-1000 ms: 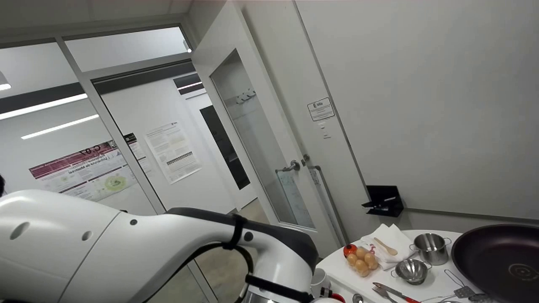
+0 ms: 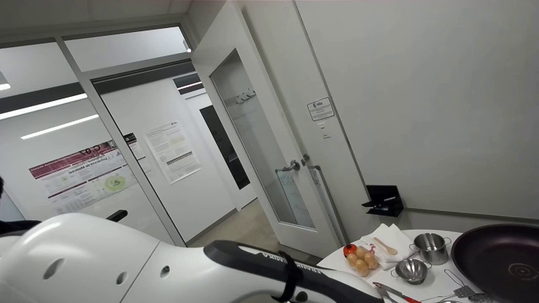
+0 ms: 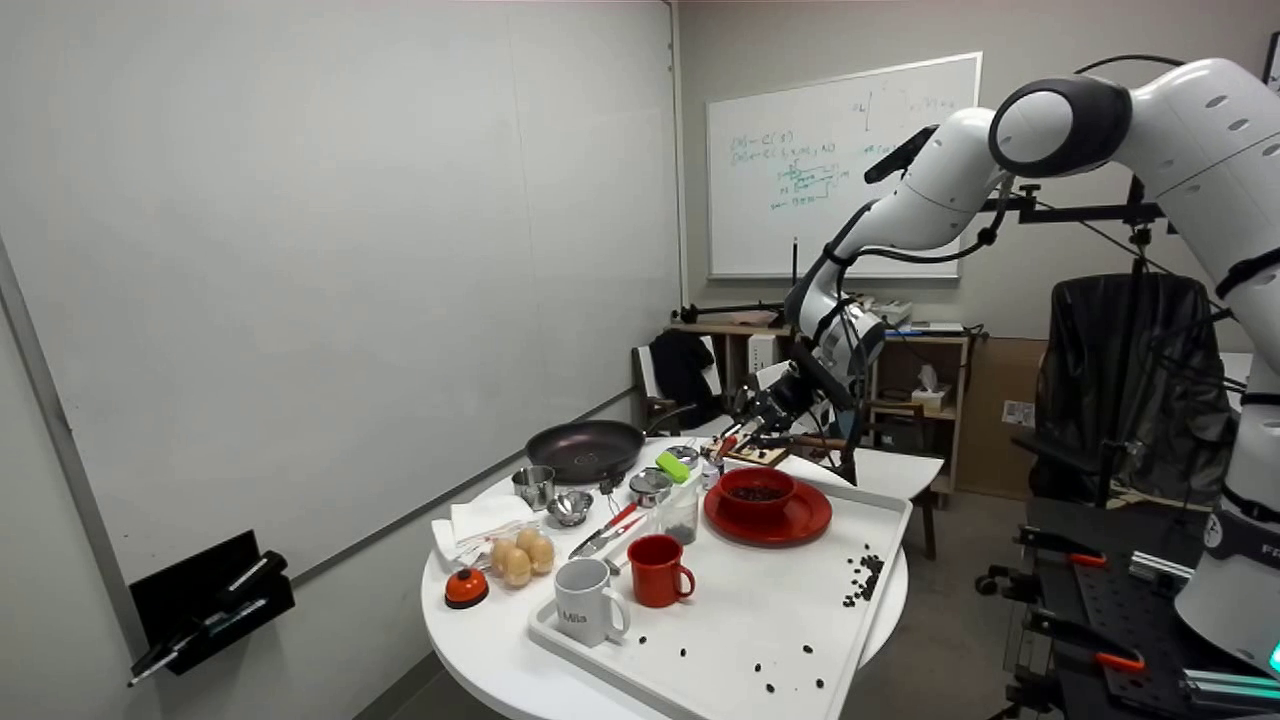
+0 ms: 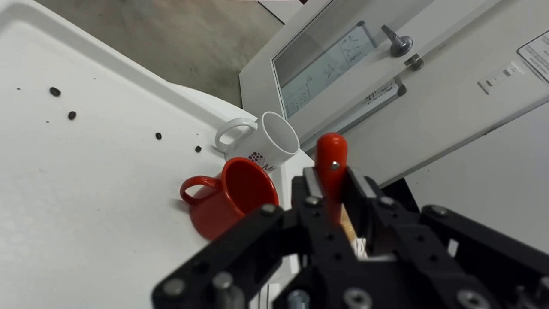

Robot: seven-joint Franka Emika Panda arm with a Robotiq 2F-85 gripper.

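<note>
My gripper [image 3: 746, 425] is shut on a red handle [image 4: 332, 154], whose rounded end points up between the fingers in the wrist view. From exterior view 2, the red-handled utensil [image 3: 726, 446] hangs near the far end of the white tray [image 3: 750, 600]; what its lower end is, I cannot tell. Close beside it, a red bowl [image 3: 732, 493] with dark beans in it stands on a red plate [image 3: 819, 516]. A red mug [image 3: 655, 574] and a white mug [image 3: 584, 604] are at the near left of the tray. Exterior view 1 does not show the gripper.
Loose dark beans [image 3: 861, 581] are scattered on the tray. At its left edge stands a clear cup [image 3: 679, 516], and left of the tray are red-handled cutlery [image 3: 618, 522], small metal pots [image 3: 534, 485], eggs [image 3: 518, 558] and a large black pan [image 3: 588, 449]. The tray's middle is mostly clear.
In exterior view 1 the arm has swung lower and to the right.
</note>
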